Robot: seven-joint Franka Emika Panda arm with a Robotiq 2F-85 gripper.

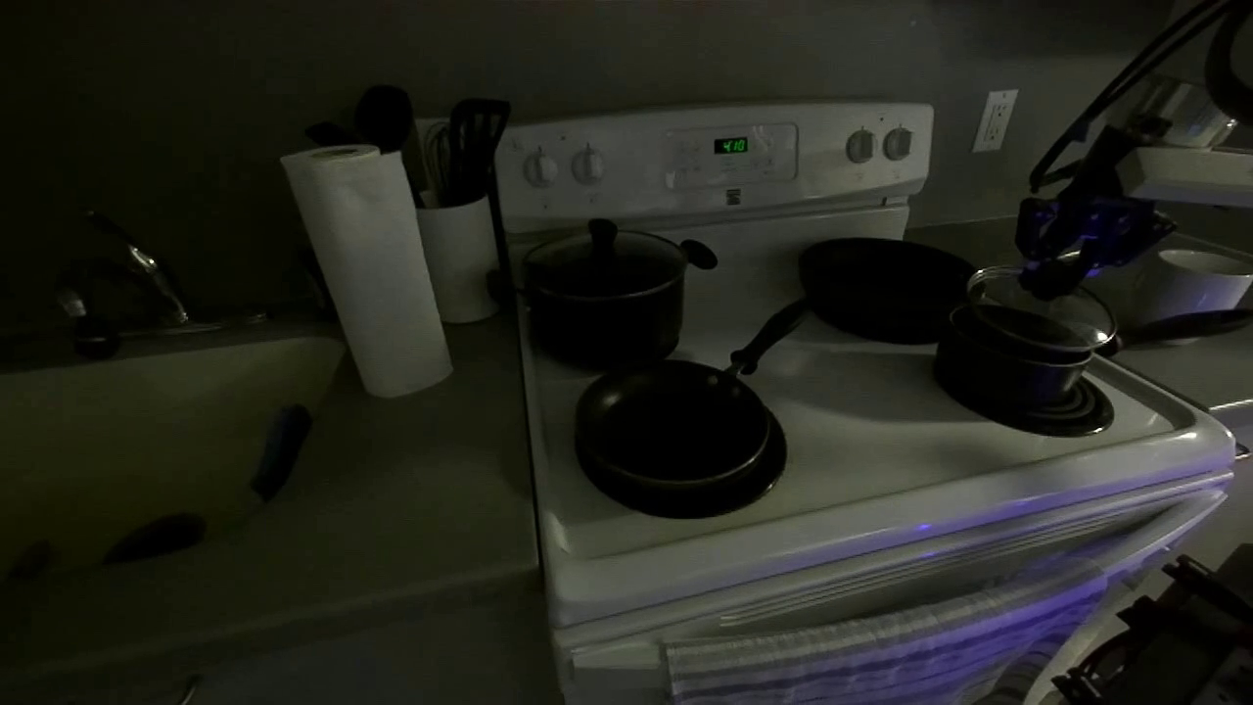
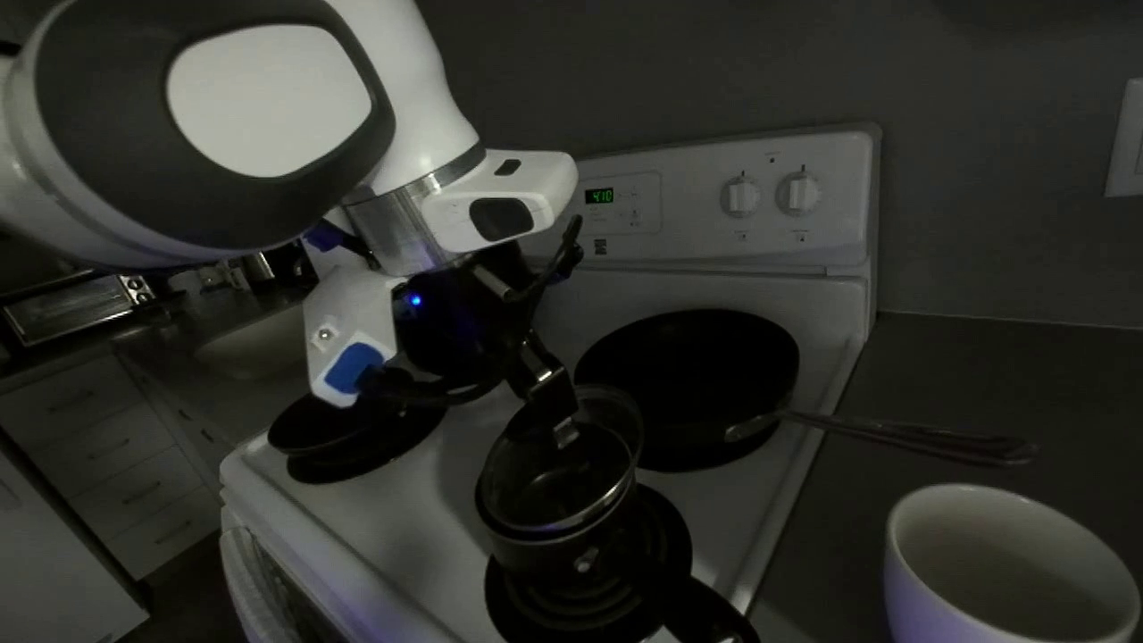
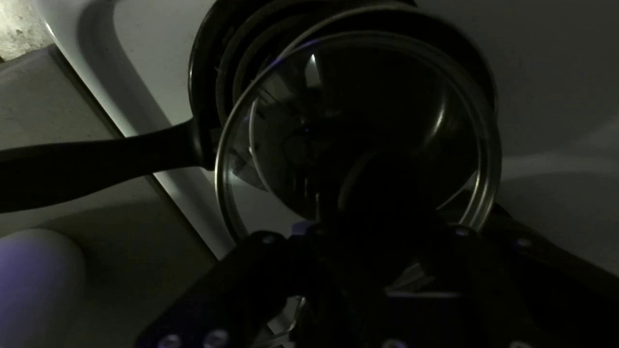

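My gripper [image 1: 1048,276] is shut on the dark knob of a clear glass lid [image 1: 1087,315] with a metal rim. The lid hangs tilted at the mouth of a small dark saucepan [image 1: 1010,364] on the front right burner. From the wrist side, the lid [image 3: 484,133] sits off centre over the saucepan, leaving part of the pot's rim uncovered. Whether the lid's lower edge touches the pot I cannot tell. Exterior view 2 has the gripper [image 2: 559,418] above the saucepan [image 2: 536,552]; the knob is hard to make out in the dark.
A large skillet [image 1: 881,288] stands close behind the saucepan. A frying pan [image 1: 675,429] and a lidded pot [image 1: 605,311] occupy the left burners. The saucepan's handle [image 3: 98,165] sticks out over the counter, near a white mug [image 2: 1007,568].
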